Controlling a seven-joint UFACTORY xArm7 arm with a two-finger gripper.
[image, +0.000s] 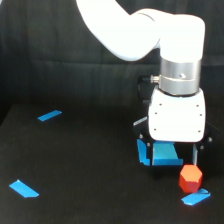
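Note:
My white arm reaches in from the top, with the gripper (172, 153) pointing down at the right side of the dark table. Its fingers look spread apart, and I see nothing clamped between them. A blue block-like thing (165, 154) lies below and behind the hand, partly hidden by it. Whether the fingers touch it cannot be told. In front of the gripper, a little to the right, a red faceted block (190, 178) rests on the table, clear of the hand.
Strips of blue tape lie on the table: one at the back left (49, 115), one at the front left (24, 188), one beside the red block (196, 197). The table's left and middle are otherwise bare. A dark curtain (60, 60) hangs behind.

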